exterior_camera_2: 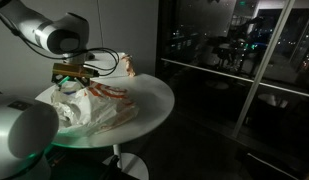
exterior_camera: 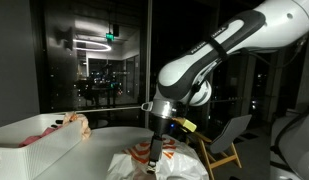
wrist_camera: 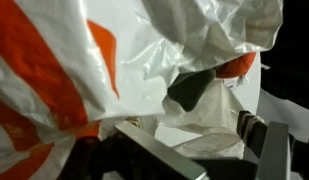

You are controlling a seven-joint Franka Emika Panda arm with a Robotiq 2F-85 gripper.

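A crumpled white plastic bag with orange-red stripes (exterior_camera: 184,166) lies spread over the round white table. In the wrist view the bag (wrist_camera: 49,75) fills most of the left and top. My gripper (exterior_camera: 154,158) points down at the bag, its fingers apart. Between its fingers in the wrist view lies a loose, pale, crinkled part of the bag, not clamped. Close to the fingers, a small dark object (wrist_camera: 191,88) shows beside an orange-red patch. Whether the fingertips touch the bag cannot be told. In the second exterior view the gripper (exterior_camera_2: 70,78) hangs at the bag's far side.
A white box (exterior_camera: 34,155) with pinkish material inside stands to the left. An orange-and-white item (exterior_camera_2: 127,65) sits near the table's back edge. Bare tabletop (exterior_camera_2: 149,100) shows on the right in the second exterior view. A wooden-framed chair (exterior_camera: 222,150) stands beyond the table.
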